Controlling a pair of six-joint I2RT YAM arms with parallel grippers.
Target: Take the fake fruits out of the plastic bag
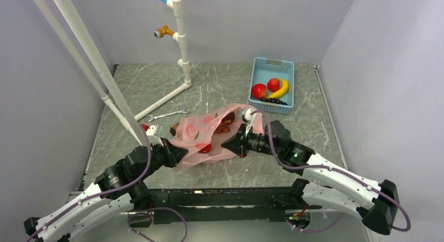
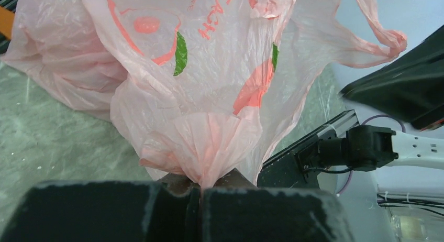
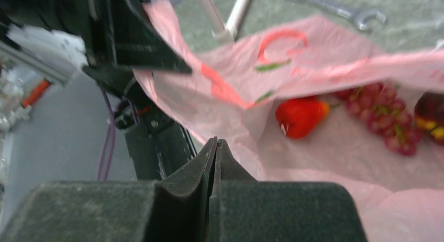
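A pink plastic bag (image 1: 196, 132) lies open mid-counter. My left gripper is shut on a gathered corner of it. Inside, the right wrist view shows a red pepper (image 3: 298, 116), red grapes (image 3: 379, 113) and a dark red-yellow fruit (image 3: 430, 116) at the edge. My right gripper hangs at the bag's mouth, shut, with nothing visible between its fingers. A blue basket (image 1: 253, 74) at the back right holds apples (image 1: 259, 91), a banana (image 1: 284, 88) and dark grapes (image 1: 272, 101).
A wrench (image 1: 167, 114) lies behind the bag. White pipes (image 1: 162, 100) stand at the left and back. Bare counter shows behind the bag and at its right.
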